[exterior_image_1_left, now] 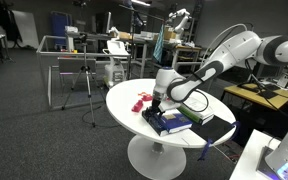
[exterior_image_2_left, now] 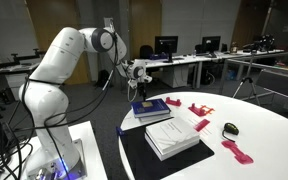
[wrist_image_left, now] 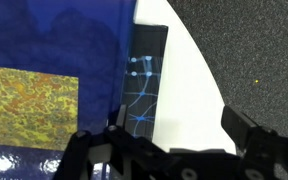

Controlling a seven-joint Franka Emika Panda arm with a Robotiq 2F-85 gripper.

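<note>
In the wrist view my gripper is open, its fingers wide apart with nothing held between them. A blue book [wrist_image_left: 54, 45] with a gold picture fills the left side. Along its right edge shows a narrow black strip [wrist_image_left: 144, 85] with a light-blue line pattern; whether it lies under the book or beside it I cannot tell. The left finger overlaps the edge of the book in this view, while the right one is over the table's border. In exterior view 2 the blue book [exterior_image_2_left: 152, 107] lies flat, and my gripper [exterior_image_2_left: 140, 94] is just behind it.
A thick white book [exterior_image_2_left: 172, 138] rests on a black mat [exterior_image_2_left: 149, 160] in front of the blue one. Red objects [exterior_image_2_left: 237, 152] and a dark yellow-marked item [exterior_image_2_left: 230, 130] lie further right on the white table [exterior_image_2_left: 269, 140]. Carpet [wrist_image_left: 259, 60] begins past the near rim.
</note>
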